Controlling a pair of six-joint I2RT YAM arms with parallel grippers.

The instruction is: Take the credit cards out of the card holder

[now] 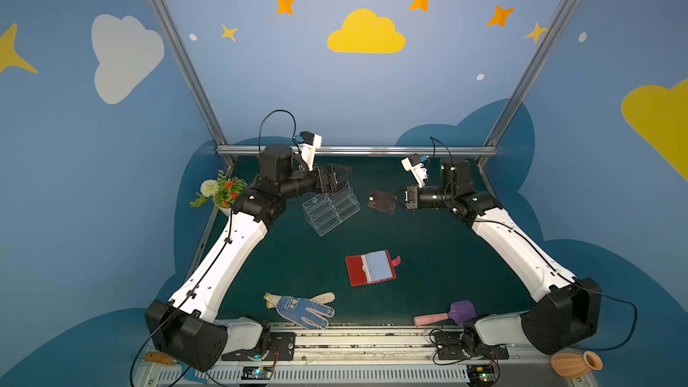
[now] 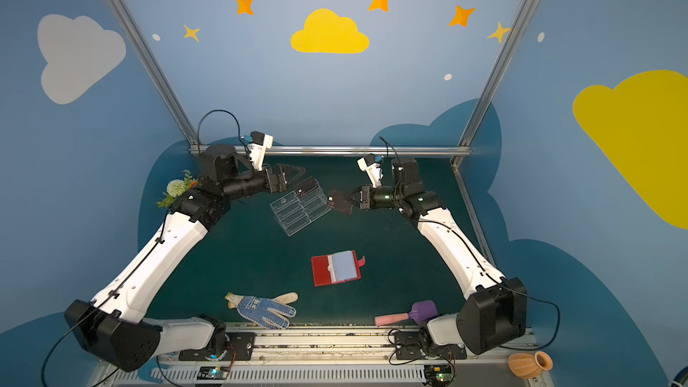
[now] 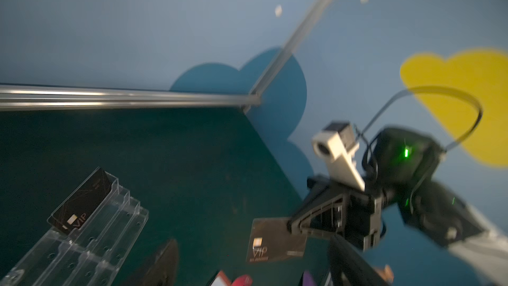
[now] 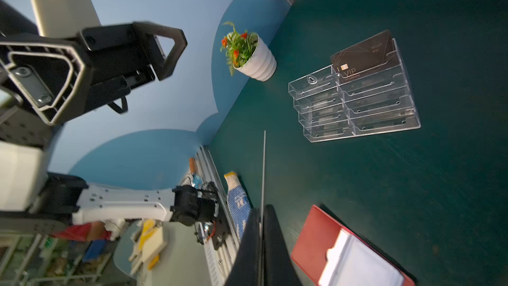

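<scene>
A dark VIP card is held upright by my right gripper (image 1: 401, 199), shut on it, in mid-air right of the clear card holder (image 4: 381, 106); in the right wrist view it shows edge-on as a thin line. Another dark VIP card (image 4: 359, 55) stands in the holder's back slot. My left gripper (image 1: 340, 172) is open, raised above the holder, with nothing between its blurred fingers. An open red card wallet (image 2: 322, 270) lies on the table in front of the holder.
A flower pot (image 4: 254, 61) stands at the back left. A blue glove (image 1: 301, 310) lies front left, a purple spatula (image 1: 458, 311) front right. The table between wallet and holder is clear.
</scene>
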